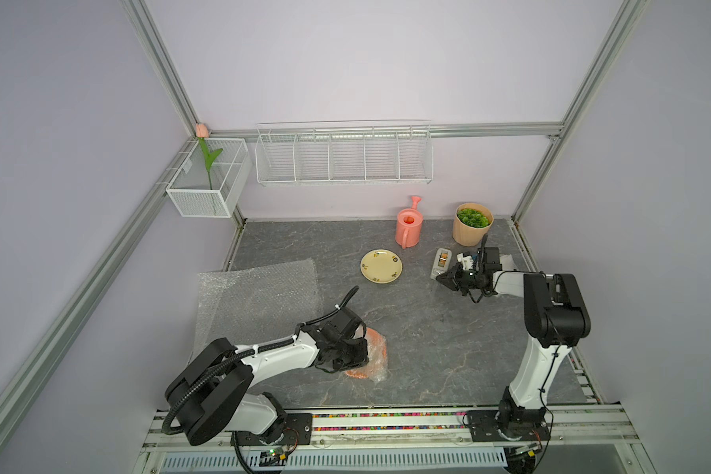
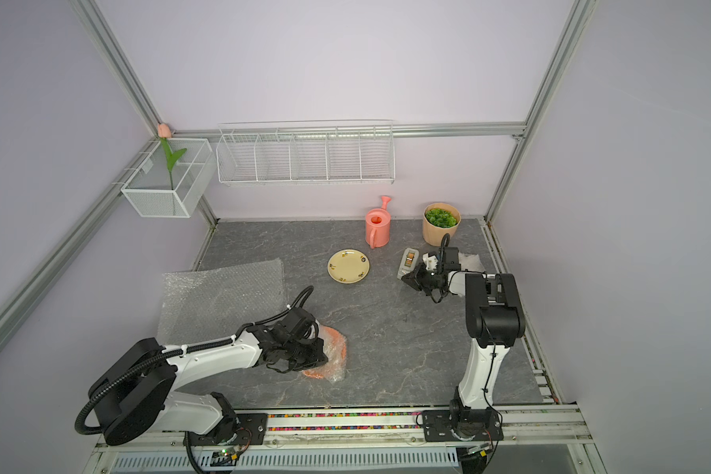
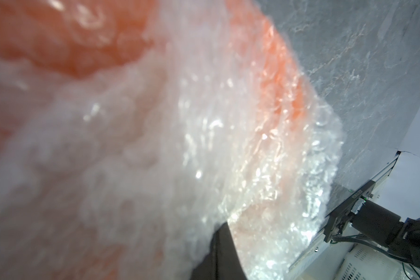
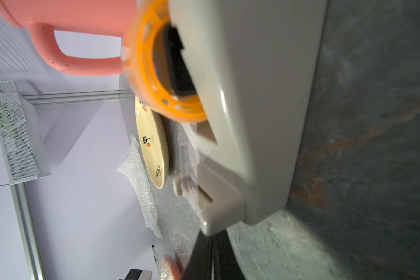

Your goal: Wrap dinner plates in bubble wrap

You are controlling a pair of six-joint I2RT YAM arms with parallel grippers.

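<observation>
An orange plate under bubble wrap, the wrapped bundle (image 1: 377,355), lies at the front middle of the table. My left gripper is shut and pressed against its wrap; whether a fold is pinched is hidden. A cream patterned plate (image 1: 381,267) lies bare farther back. A flat bubble wrap sheet (image 1: 252,296) covers the left of the table. The tape dispenser (image 4: 266,116), grey-white with an orange tape roll (image 4: 156,65), stands at the right. Right at its front end, my right gripper is shut; no tape shows clearly between its fingertips.
Behind the dispenser stand a pink watering can (image 1: 408,227) and a potted plant (image 1: 472,224). White wire baskets (image 1: 344,155) hang on the back wall. Bare grey table (image 1: 442,339) lies between the two arms.
</observation>
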